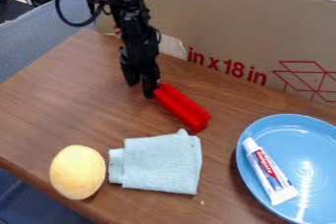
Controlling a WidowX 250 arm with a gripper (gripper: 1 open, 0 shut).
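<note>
My black gripper [147, 83] is low over the wooden table at the upper middle, at the upper-left end of a red rectangular block lying diagonally. The fingertips reach that end; whether they are closed on it is hidden by the dark arm. A pale yellow oval object [78, 172] and a folded light blue cloth [155, 167] lie at the front. A toothpaste tube [269, 171] rests on a blue plate [308, 154] at the right.
A cardboard box wall [250, 36] with red print stands along the back of the table. The left part of the wooden table [53, 110] is clear. A grey surface lies beyond the left edge.
</note>
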